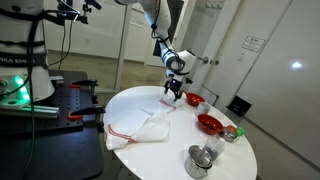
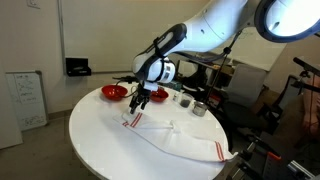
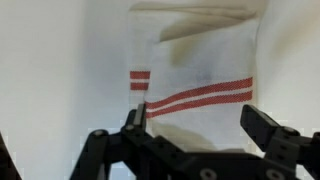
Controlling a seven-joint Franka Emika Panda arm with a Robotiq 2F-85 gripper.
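Note:
A white cloth with red stripes (image 3: 205, 85) lies folded on the white table, filling the middle of the wrist view. Its folds show at the top and along the left side. My gripper stands open over the near part of this cloth, its fingers apart and nothing held between them. In the first exterior view the gripper (image 1: 175, 94) hangs just above the end of the striped cloth (image 1: 168, 104) towards the far end of the table; whether they touch I cannot tell. The second exterior view has the gripper (image 2: 137, 106) low over the table, close to the red bowls.
The same white cloth's other end lies spread near the table's front left. Red bowls (image 1: 210, 124) stand along the right side, with a metal pot (image 1: 198, 160) at the near right. Left of the cloth, the table (image 2: 100, 145) is bare.

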